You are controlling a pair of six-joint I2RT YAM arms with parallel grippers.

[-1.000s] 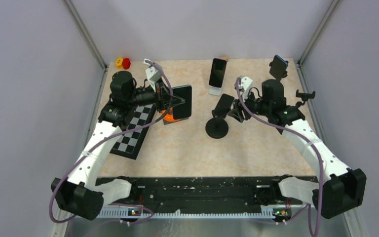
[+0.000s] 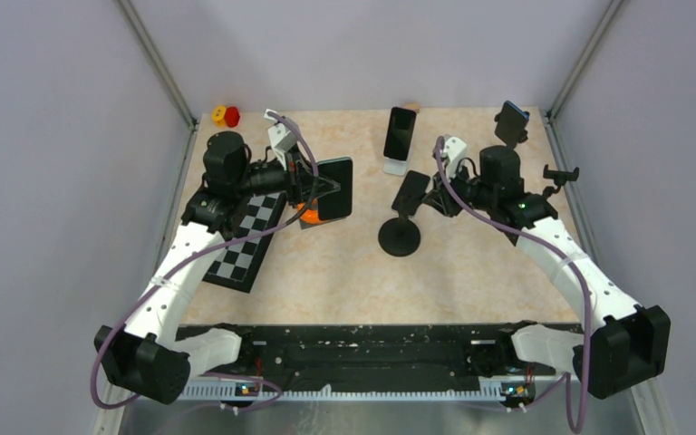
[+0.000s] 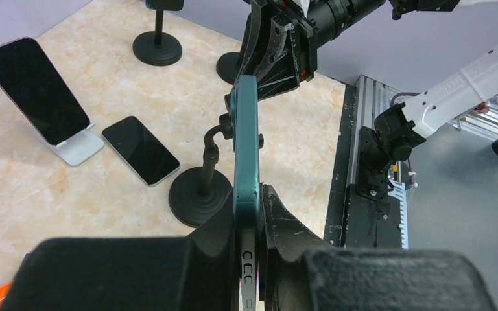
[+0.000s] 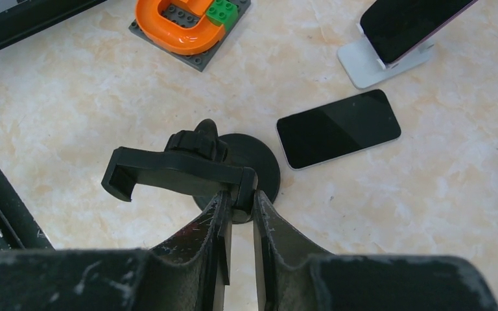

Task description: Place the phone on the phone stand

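Note:
My left gripper [image 2: 313, 186] is shut on a teal-edged phone [image 2: 335, 195], held upright above the table and seen edge-on in the left wrist view [image 3: 246, 149]. A black phone stand with a round base [image 2: 399, 237] stands at the middle of the table. In the right wrist view, my right gripper has its fingertips at the end of that stand's holder [image 4: 175, 165]; whether they grip it is hard to tell. A loose black phone [image 4: 338, 129] lies on the table beside the stand's base.
A white stand with a phone [image 2: 399, 136] is at the back. Other dark stands [image 2: 560, 177] stand at the right, one holding a phone [image 2: 512, 122]. An orange toy [image 4: 188, 39] and a checkered board [image 2: 245, 254] are at the left. The front middle is clear.
My right gripper has shifted slightly, and the stand's base has moved a little toward the front and right. The left gripper with its phone is still.

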